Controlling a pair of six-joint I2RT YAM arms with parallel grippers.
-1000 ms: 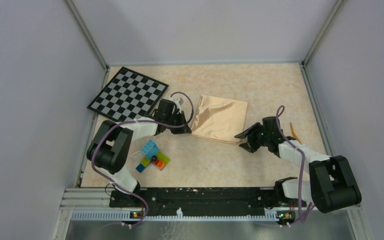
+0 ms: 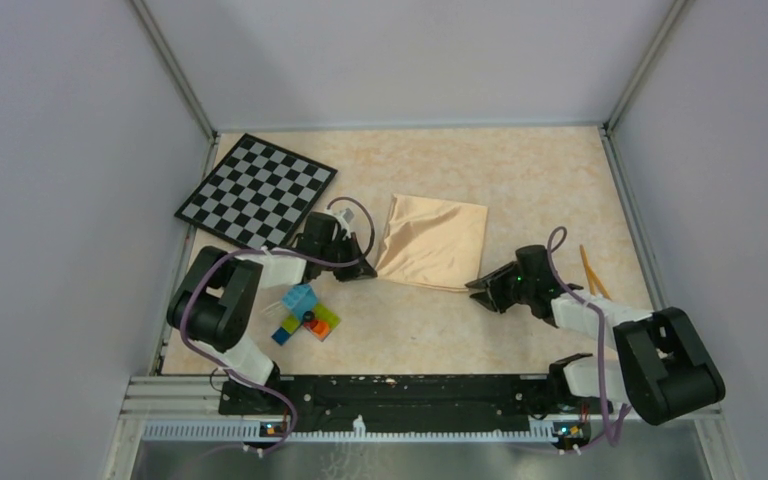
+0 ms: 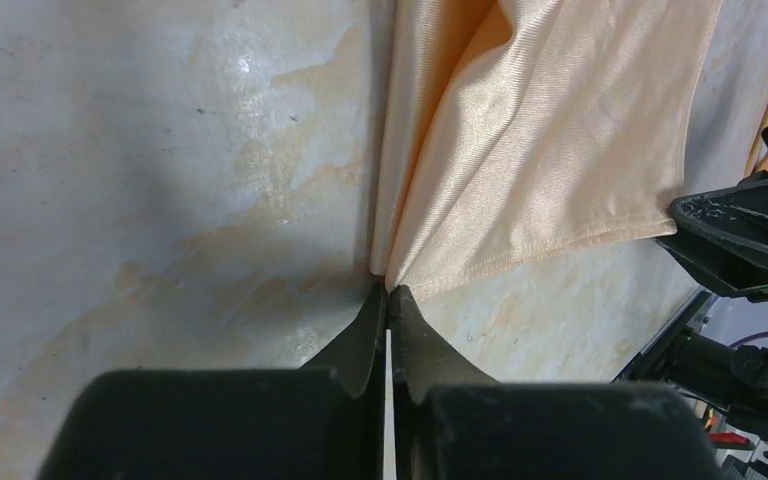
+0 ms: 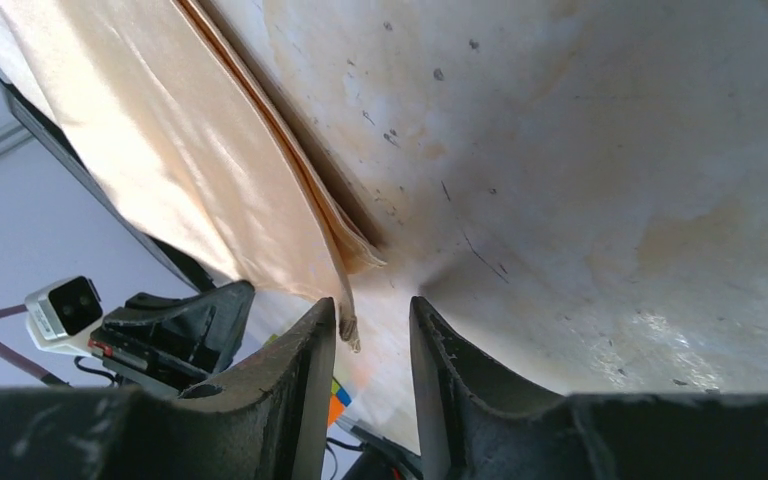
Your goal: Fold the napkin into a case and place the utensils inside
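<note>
The peach napkin (image 2: 434,240) lies folded in the middle of the table, creased along its left side. My left gripper (image 2: 374,275) is shut on its lower-left corner; in the left wrist view the fingertips (image 3: 372,330) meet at that corner. My right gripper (image 2: 472,290) is at the lower-right corner, part open; in the right wrist view a folded edge of the napkin (image 4: 210,170) reaches down between its fingertips, beside the left one. Utensils cannot be told for sure; thin wooden sticks (image 2: 590,270) lie at the right, partly behind the right arm.
A checkerboard (image 2: 255,190) lies at the back left. Coloured blocks (image 2: 300,300) sit at the front left beside the left arm. The table (image 2: 500,160) is clear behind the napkin and in the front middle.
Both grippers and the napkin have shifted a little toward the front left. The right gripper's fingers look closer together around the napkin's corner.
</note>
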